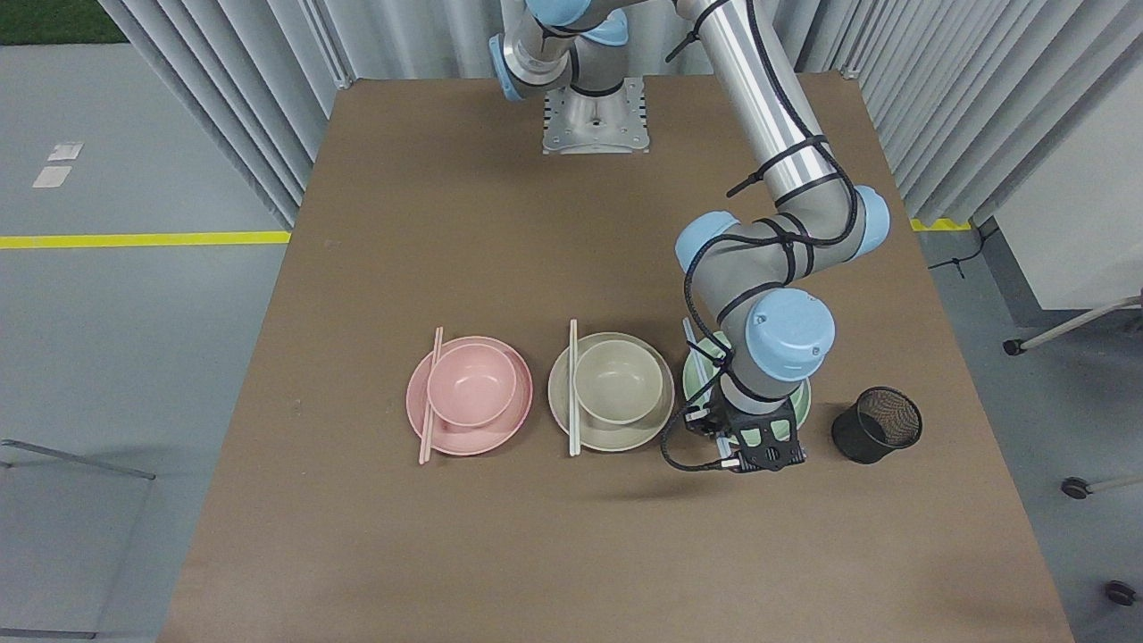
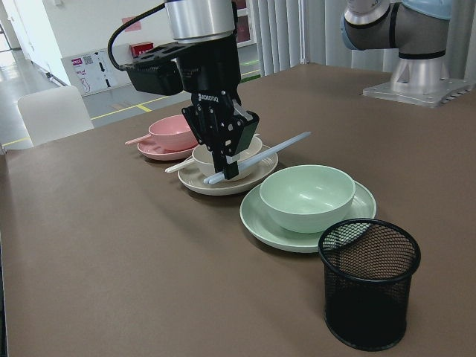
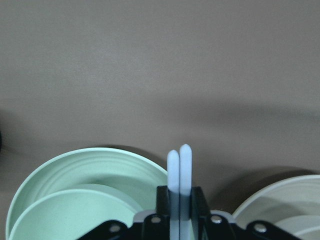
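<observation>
My gripper (image 2: 229, 152) is shut on a pair of pale blue chopsticks (image 3: 185, 170), held level above the table beside the green bowl (image 2: 306, 195) on its green plate (image 2: 260, 231). In the front view the arm hides much of the green set. To its left are the cream bowl (image 1: 618, 379) on a cream plate (image 1: 627, 439), with cream chopsticks (image 1: 573, 407) along the left side, and the pink bowl (image 1: 471, 384) on a pink plate (image 1: 490, 436), with pink chopsticks (image 1: 428, 434).
A black mesh pen cup (image 1: 875, 425) stands right of the green plate. My own arm's base (image 1: 596, 129) is at the back of the brown table (image 1: 450, 214). The front and back areas of the table are mostly clear.
</observation>
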